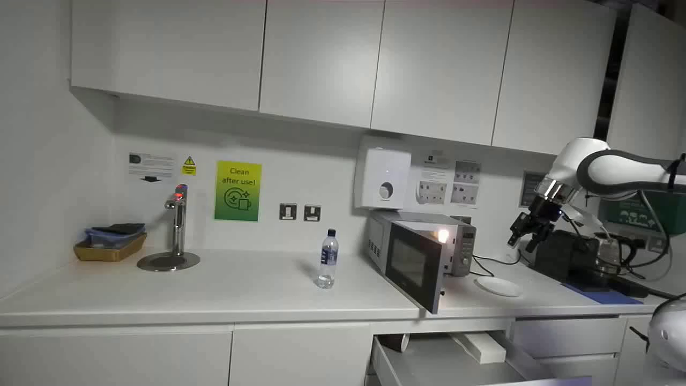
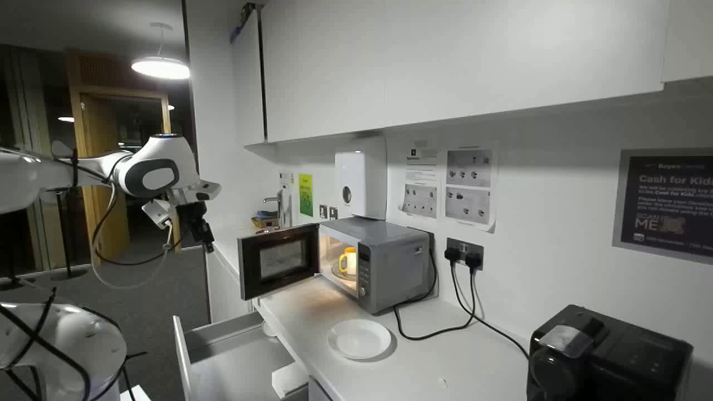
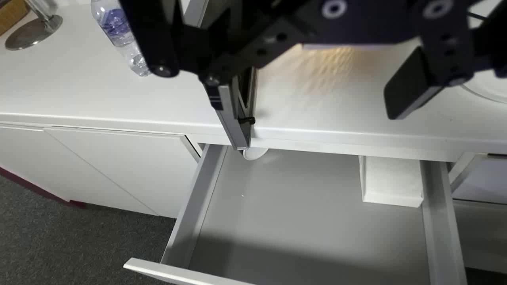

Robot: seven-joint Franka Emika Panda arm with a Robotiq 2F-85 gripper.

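Observation:
My gripper is open, with nothing between its widely spread fingers. It hangs in the air in front of the counter, above the pulled-out drawer (image 3: 304, 213). Beyond it stands a grey microwave (image 2: 401, 264) with its door (image 1: 411, 264) swung open and its light on. Inside, a yellow-and-white mug (image 2: 349, 260) rests on the turntable. A white plate (image 2: 359, 338) lies on the counter before the microwave's right side. Left of the door, a water bottle (image 1: 328, 259) stands upright. The drawer holds a white box (image 3: 392, 180) and a round white item (image 3: 255, 152), partly hidden.
At the far left are a tap (image 1: 179, 219) and a brown tray (image 1: 109, 247) with blue things in it. A black coffee machine (image 2: 608, 354) and loose cables occupy the right side. Cupboards hang overhead. The counter between tap and bottle is clear.

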